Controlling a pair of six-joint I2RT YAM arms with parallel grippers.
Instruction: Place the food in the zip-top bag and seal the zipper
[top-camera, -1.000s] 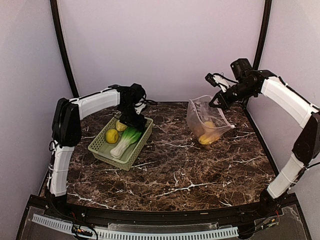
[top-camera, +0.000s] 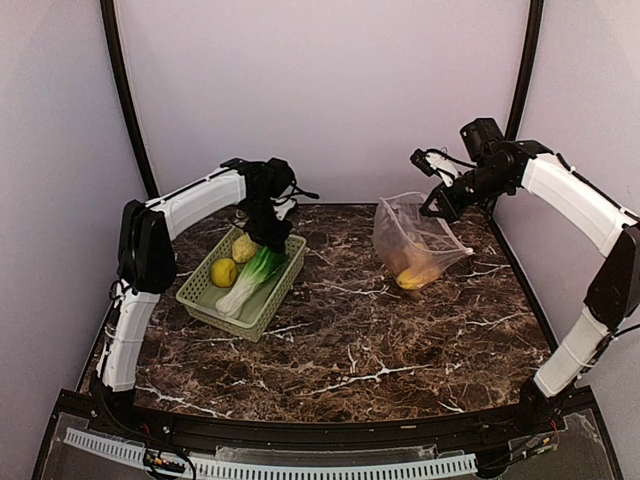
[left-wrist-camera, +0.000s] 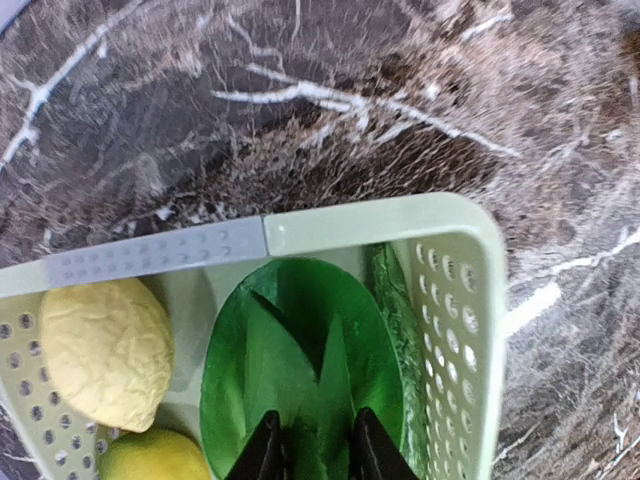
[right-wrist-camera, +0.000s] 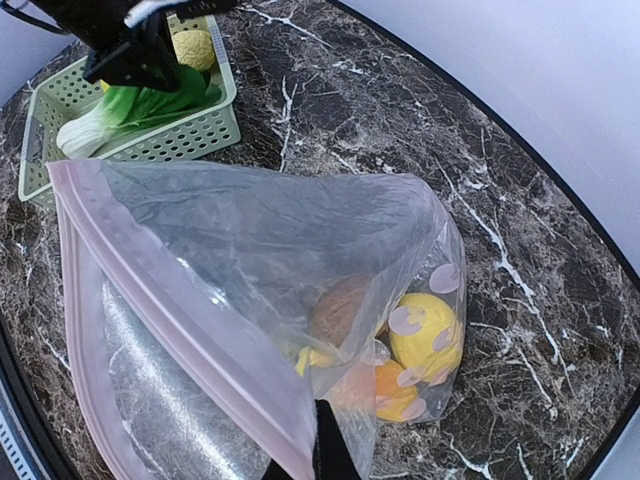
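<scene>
A green, leafy vegetable with a white stalk lies in the basket. In the left wrist view its leaves fold up and bunch between the fingers of my left gripper, which is part open. The clear zip top bag hangs open-mouthed at the right, held by its pinkish zipper rim. My right gripper is shut on that rim. Inside the bag's bottom, yellow and orange food and a brownish round piece show through the plastic.
Also in the basket are a yellow fruit, a pale yellow lump and a thin dark green vegetable along its side wall. Bare marble table lies between the basket and the bag.
The right arm and bag are nearly still.
</scene>
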